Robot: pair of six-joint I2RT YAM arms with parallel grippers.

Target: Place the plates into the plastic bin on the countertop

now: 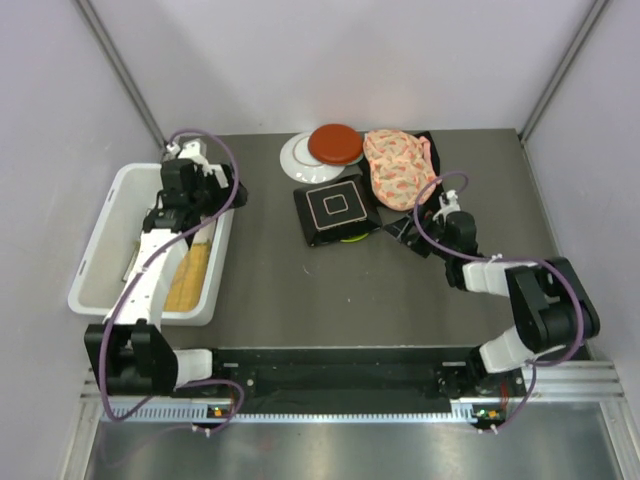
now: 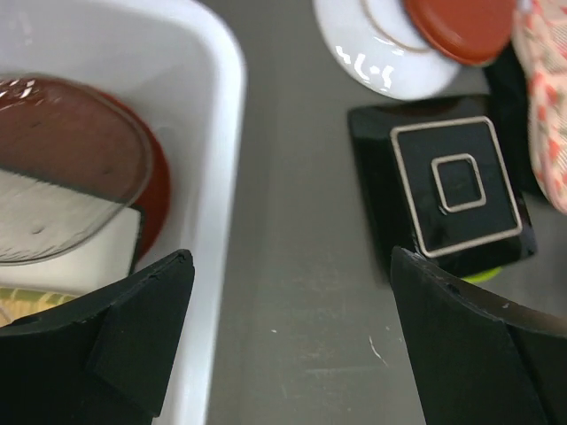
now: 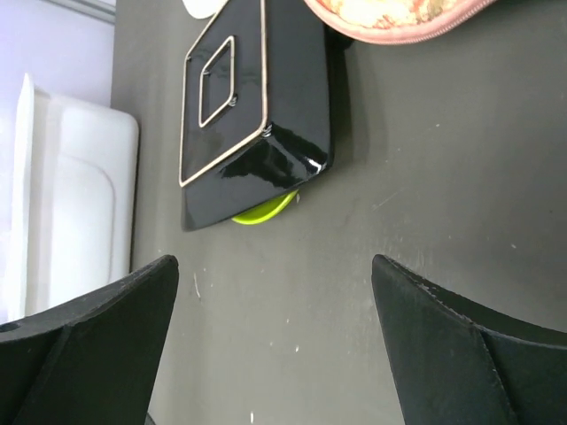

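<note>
The white plastic bin (image 1: 89, 262) at left holds plates, including a brown round one (image 2: 62, 133) and a yellow one. A black square plate (image 1: 336, 210) lies mid-counter over a lime-green item (image 3: 264, 211). Behind it are white plates (image 1: 298, 166) with a red plate (image 1: 334, 142) on top, and a pink patterned cloth (image 1: 398, 170) on something black. My left gripper (image 1: 226, 190) hangs open over the bin's right rim. My right gripper (image 1: 410, 226) is open beside the black plate's right side, nothing between its fingers.
The front and far right of the grey counter (image 1: 330, 310) are bare. Walls border it at the sides and back.
</note>
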